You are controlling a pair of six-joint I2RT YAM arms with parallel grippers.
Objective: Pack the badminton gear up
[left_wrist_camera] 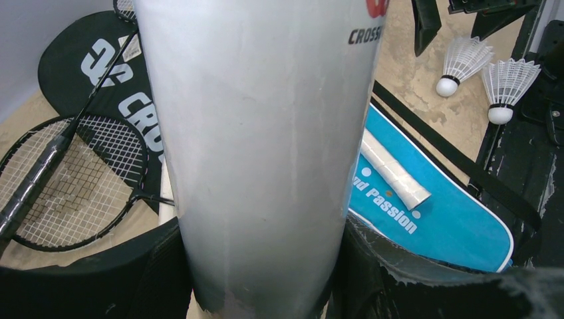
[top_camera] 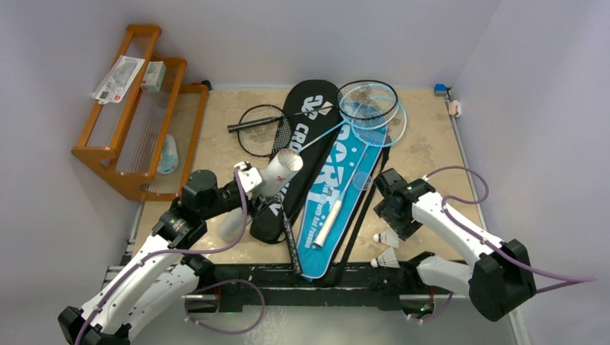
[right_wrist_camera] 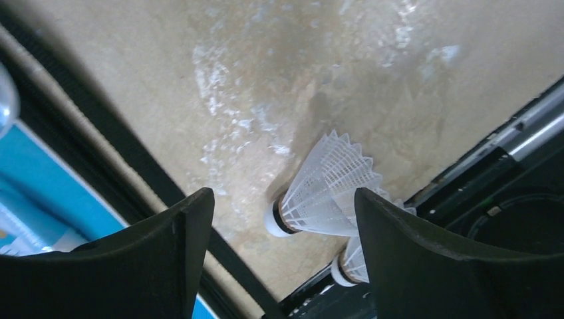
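Observation:
A white shuttlecock tube point(top_camera: 282, 171) is clamped in my left gripper point(top_camera: 266, 204), tilted with its open end up and to the right. In the left wrist view the tube point(left_wrist_camera: 259, 133) fills the middle, pressed between both fingers. My right gripper is part open, low over a shuttlecock point(right_wrist_camera: 322, 193); the skirt's edge reaches behind the right finger point(right_wrist_camera: 399, 232), contact unclear. A second shuttlecock point(top_camera: 386, 259) lies just in front, by the table edge. Black point(top_camera: 270, 215) and blue point(top_camera: 315, 223) racket bags lie side by side mid-table.
Rackets lie on and beside the bags: a black one point(top_camera: 252, 123) at left, a blue-framed one point(top_camera: 400, 136) at back right. A wooden rack point(top_camera: 108, 152) stands far left. A black strap point(top_camera: 360, 223) runs beside the blue bag. The table's right side is mostly bare behind my right gripper.

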